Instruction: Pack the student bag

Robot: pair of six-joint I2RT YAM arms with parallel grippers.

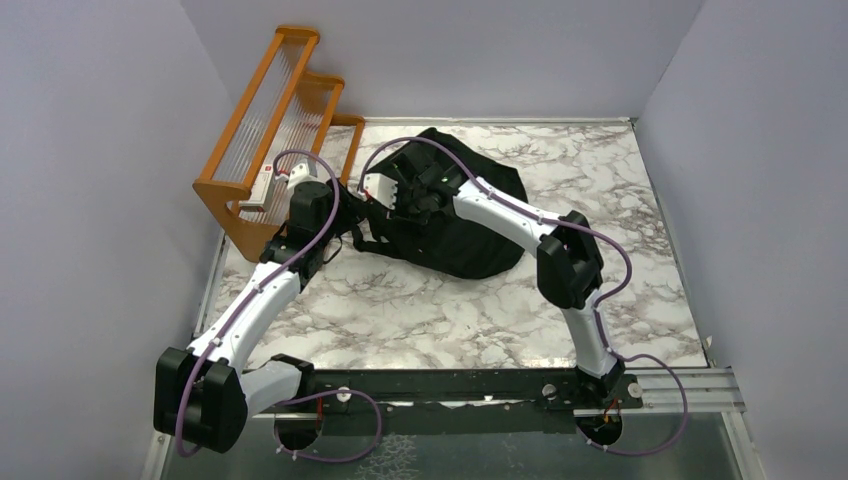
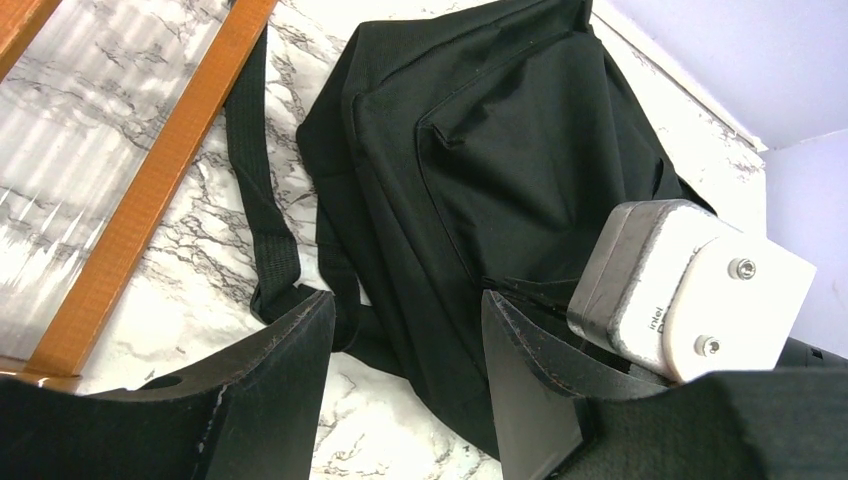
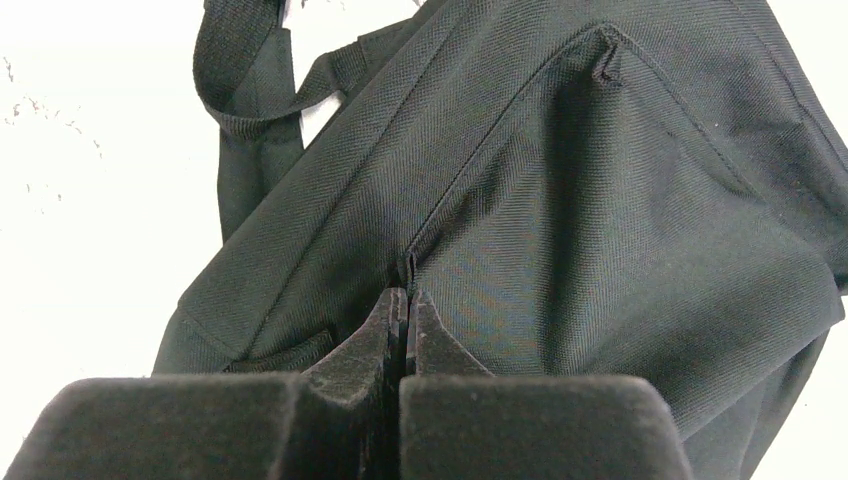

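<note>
The black bag [image 1: 455, 240] lies flat on the marble table, its straps [image 2: 262, 220] trailing out on the left side. In the right wrist view my right gripper is shut on a narrow black strip of the bag [image 3: 480, 210], beside its zip seam; only the strip's tip shows past the fingers. My left gripper stands open with nothing between its fingers, above the bag's strap side. Part of the right arm [image 2: 690, 290] is in view at the right of the left wrist view.
A wooden rack with clear ribbed panels [image 1: 250, 185] stands at the left, holding a white box [image 1: 262, 187]. The table [image 1: 430, 325] is bare in front of the bag and to its right. Grey walls [image 1: 450, 60] enclose the area.
</note>
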